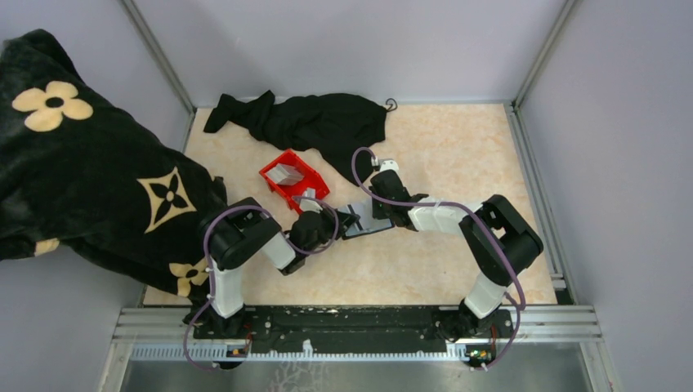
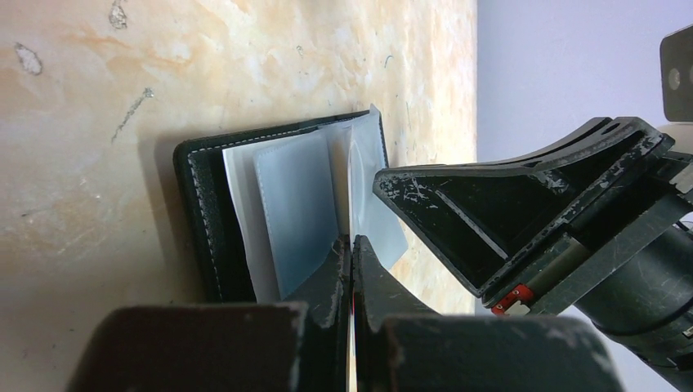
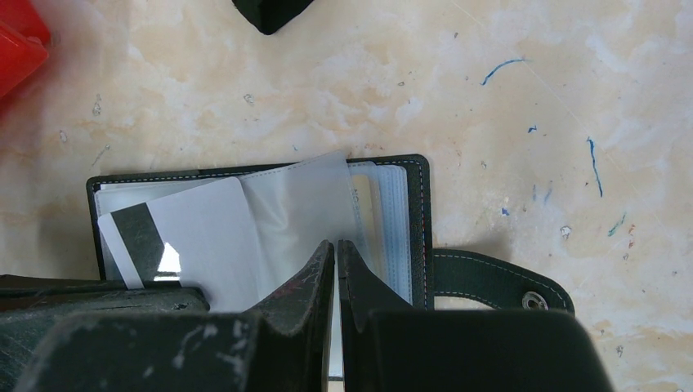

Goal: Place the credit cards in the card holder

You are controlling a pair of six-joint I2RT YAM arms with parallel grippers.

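Note:
The card holder lies open on the table, its clear sleeves (image 3: 298,212) fanned up; a white card with a dark stripe (image 3: 204,220) rests on them at the left in the right wrist view. My left gripper is shut at the sleeves, with a thin sleeve edge at its fingertips; whether it is pinched is unclear. My right gripper is over the sleeves, its fingertips close together with a narrow gap, nothing clearly between them. Both grippers meet over the holder in the top view (image 1: 368,216).
A red bin (image 1: 306,184) with white cards stands behind my left arm. A black cloth (image 1: 319,122) lies at the back, and a large patterned black fabric (image 1: 98,180) fills the left. The table is clear at the right and front.

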